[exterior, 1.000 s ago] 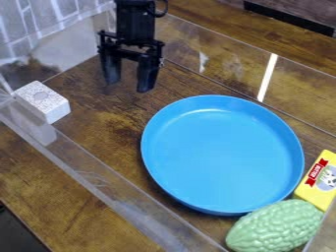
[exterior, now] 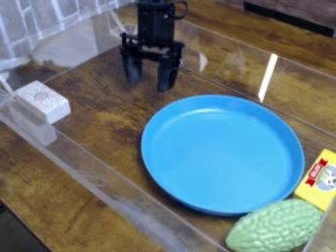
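My black gripper (exterior: 151,69) hangs at the top centre of the camera view, low over the bare wooden board, its two fingers apart with nothing seen between them. A large blue plate (exterior: 221,153) lies in front of it, to the lower right. A white speckled block (exterior: 41,103) sits on the left. A green textured oval object (exterior: 273,226) lies at the lower right, beside a yellow and red box (exterior: 316,179).
Clear plastic walls (exterior: 105,197) edge the work area. The wood between the white block and the plate is clear. A tiled wall (exterior: 39,25) stands at the back left.
My gripper has shifted slightly to the right over the last second. The objects on the board have not moved.
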